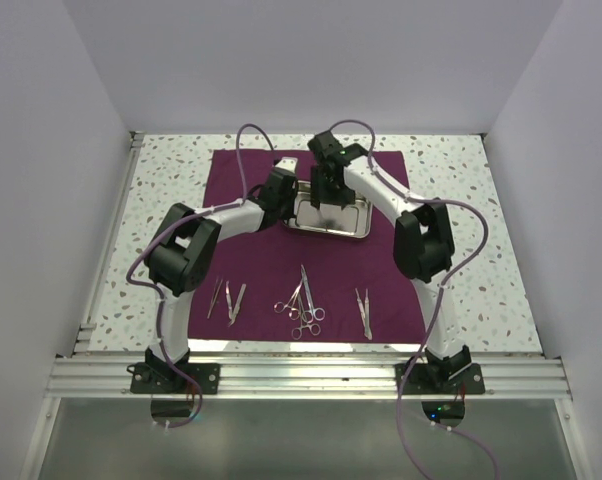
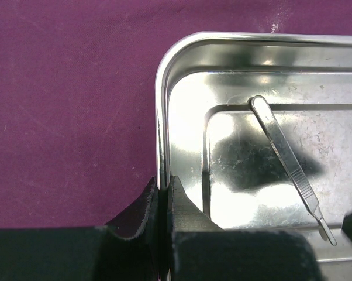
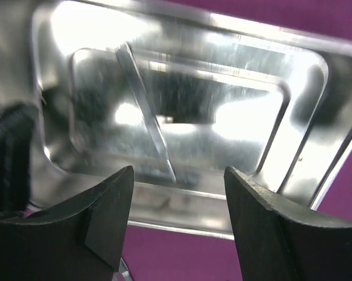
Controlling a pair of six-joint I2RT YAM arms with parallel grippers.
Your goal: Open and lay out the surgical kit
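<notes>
The metal tray [image 1: 326, 233] lies on the purple cloth. My left gripper is shut on its left rim, one finger inside the wall and one outside. A single slim steel instrument with a ridged grip rests slantwise on the tray's floor; the right wrist view shows it too, blurred [image 3: 142, 99]. Above the tray, my right gripper stands wide open with nothing between its fingers. From the top, the right gripper hides part of the tray.
Toward the front of the cloth lie several thin instruments at left [image 1: 229, 300], a cluster of ring-handled scissors or clamps [image 1: 303, 305] in the middle, and a thin pair [image 1: 366, 313] at right. Bare cloth [image 1: 271, 260] separates them from the tray. Both arms meet closely over the tray.
</notes>
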